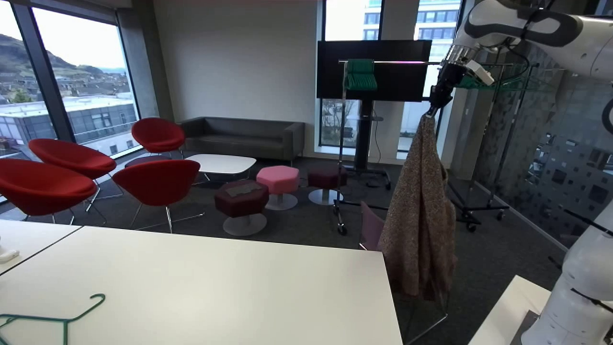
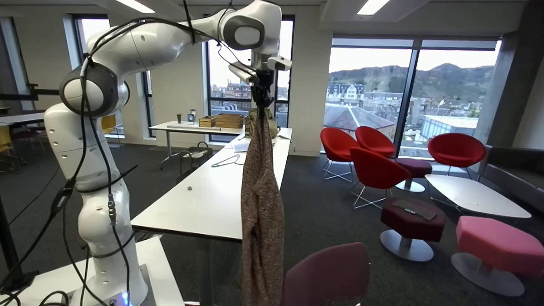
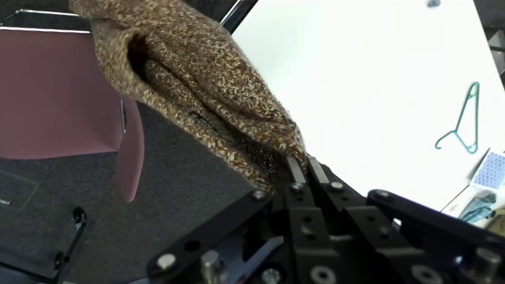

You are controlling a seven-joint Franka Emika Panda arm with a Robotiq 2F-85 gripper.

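Observation:
A brown speckled knit garment (image 1: 418, 212) hangs straight down from my gripper (image 1: 432, 112), which is shut on its top edge. In exterior view 2 the garment (image 2: 262, 204) hangs in a long narrow drape beside the near end of the white table, its lower end cut off by the frame. The wrist view shows the knit (image 3: 203, 75) bunched and folded at the fingertips of the gripper, the rest falling away to the upper left. Lying on the white table (image 1: 230, 276) is a green hanger (image 1: 64, 319).
A mauve chair (image 2: 329, 275) stands close to the garment by the table end. Behind is a clothes rack (image 1: 343, 138) with green hangers (image 1: 360, 74). Most of the table top is bare; a small grey object (image 2: 189, 188) lies on it.

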